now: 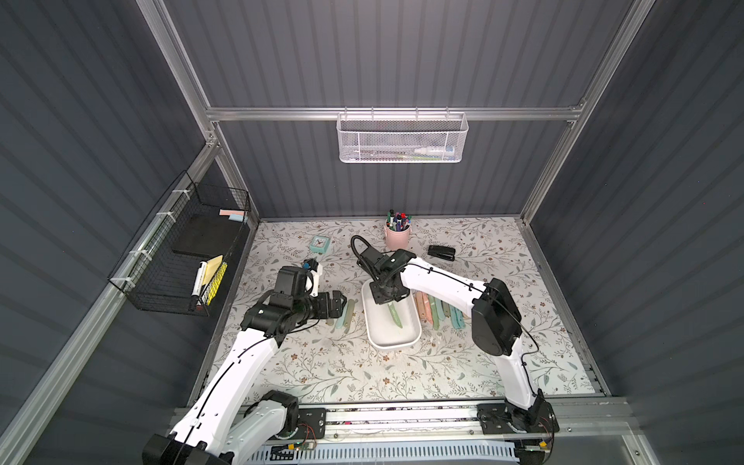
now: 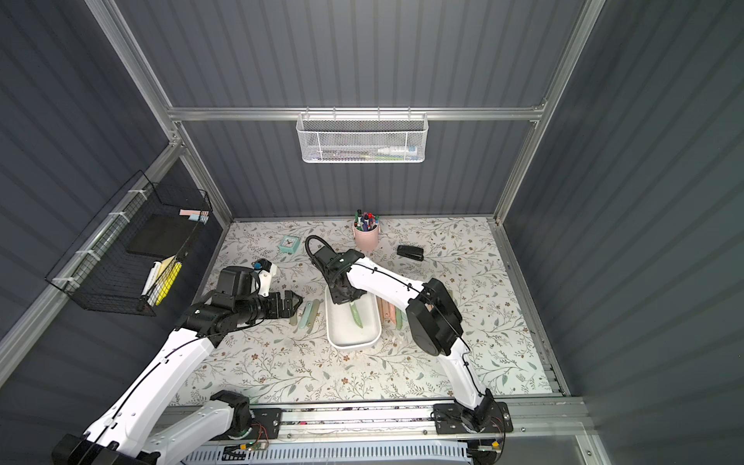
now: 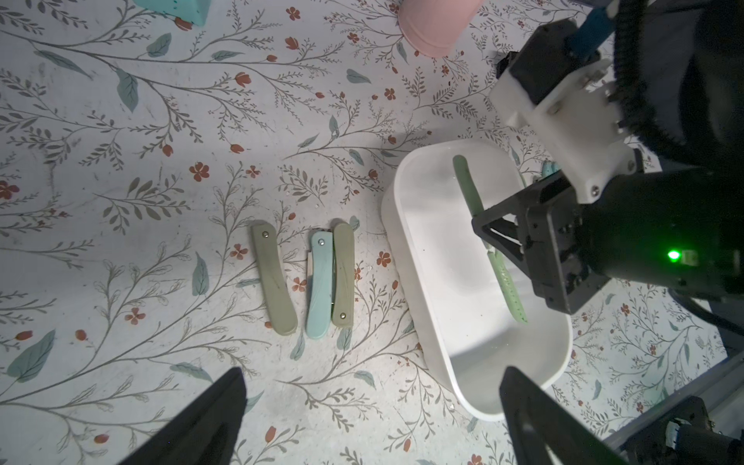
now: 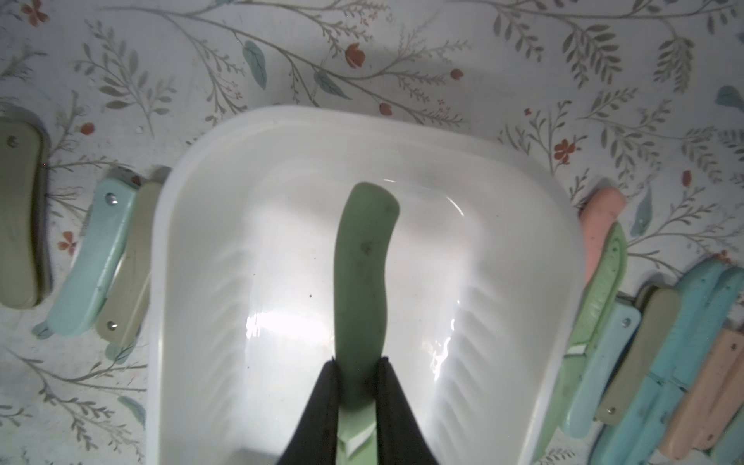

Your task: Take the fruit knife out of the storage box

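Note:
The green fruit knife (image 3: 507,286) shows in the left wrist view, over the white storage box (image 3: 418,271), its upper and lower ends both inside the box's outline. My right gripper is shut on the knife's middle, its handle (image 4: 362,271) pointing away toward the box's far wall. Part of the knife is hidden behind the fingers. In the top left view the right gripper (image 1: 391,300) hangs over the rear half of the box. Left of the box, my left gripper stands wide open, with nothing between its fingers.
Several folded knives (image 3: 319,283) lie on the table left of the box, and several more (image 4: 666,372) to its right. A pink pen cup (image 1: 396,236), a black stapler (image 1: 441,252) and a teal clock (image 1: 319,244) stand behind. The front of the table is clear.

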